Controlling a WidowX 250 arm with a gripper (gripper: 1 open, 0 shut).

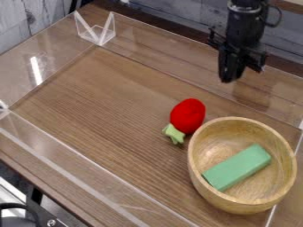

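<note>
My gripper (246, 62) hangs at the back right of the wooden table, dark and small, with nothing visible between its fingers; whether they are shut is hard to see. In front of it and lower in the view lie a red object with a green tip (187, 117) and, at the front right, a round tan bowl (217, 192) holding a green rectangular block (236, 169).
A clear V-shaped plastic piece (97, 27) stands at the back left. The left and middle of the table are otherwise clear. A dark edge runs along the back right.
</note>
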